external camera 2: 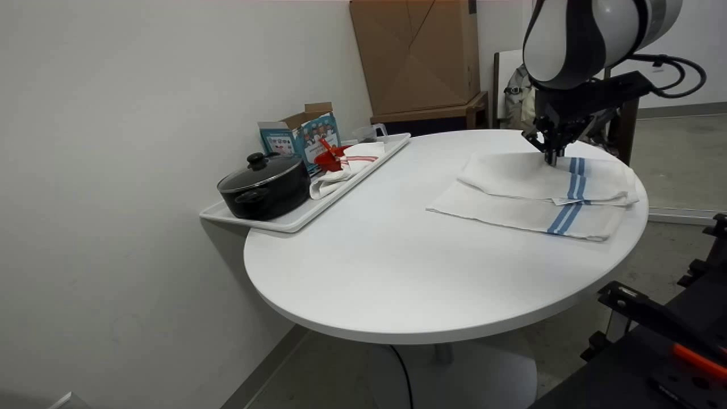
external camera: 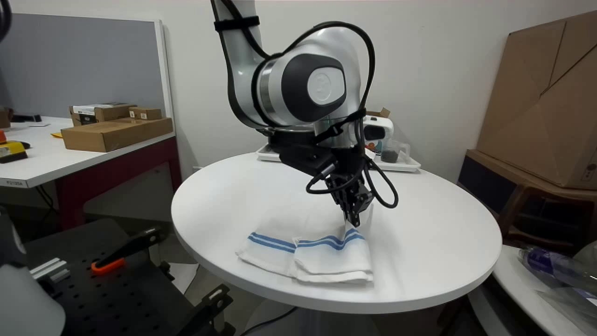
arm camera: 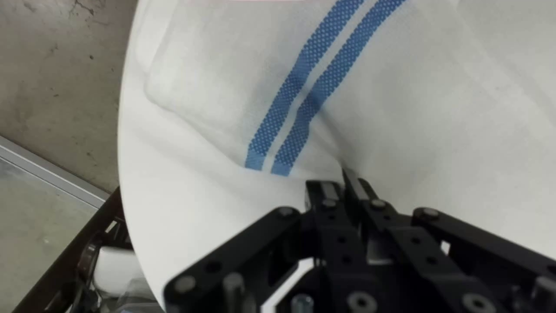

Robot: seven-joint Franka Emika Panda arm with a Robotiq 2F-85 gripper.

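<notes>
A white towel (external camera: 333, 262) with paired blue stripes lies folded on the round white table (external camera: 442, 246), near its front edge in exterior view 1. One layer rests over another, slightly offset. My gripper (external camera: 352, 221) points down at the towel's edge, shut on a pinch of cloth beside the stripes. The wrist view shows the towel (arm camera: 417, 99) creasing into the tips of my gripper. In exterior view 2 my gripper (external camera 2: 550, 158) meets the upper layer of the towel (external camera 2: 511, 211) near the table's right side.
Against the wall a white tray (external camera 2: 300, 221) holds a black lidded pot (external camera 2: 266, 187), a blue box (external camera 2: 318, 140), red items and another cloth. The table between tray and towel is clear. A large cardboard box (external camera: 551, 106) stands behind, off the table.
</notes>
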